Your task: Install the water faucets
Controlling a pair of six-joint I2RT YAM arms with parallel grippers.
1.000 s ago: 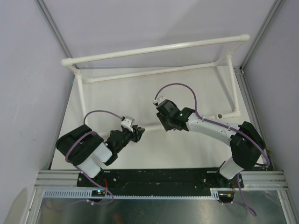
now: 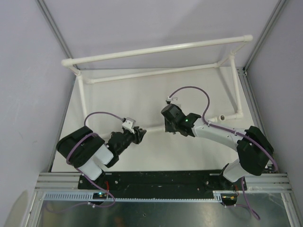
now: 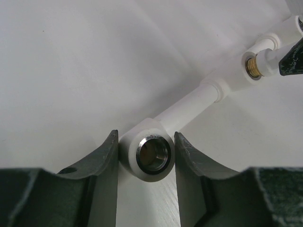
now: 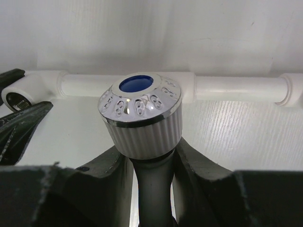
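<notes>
A faucet with chrome knurled knob and blue cap [image 4: 142,116] is in my right gripper, held above the white pipe's middle fitting. In the left wrist view its brass thread [image 3: 253,67] sits at that fitting's socket [image 3: 242,73]; whether engaged I cannot tell. My left gripper is on the white elbow fitting [image 3: 142,132] with its metal threaded socket, one finger on each side.
The white pipe frame [image 2: 156,46] spans the board, with upper rails behind both arms. Another open fitting [image 2: 221,118] lies to the right along the front pipe. The board's middle [image 2: 125,97] is clear.
My right gripper, with the faucet, has moved slightly right in the top view and turned more upright. The left arm has stayed still.
</notes>
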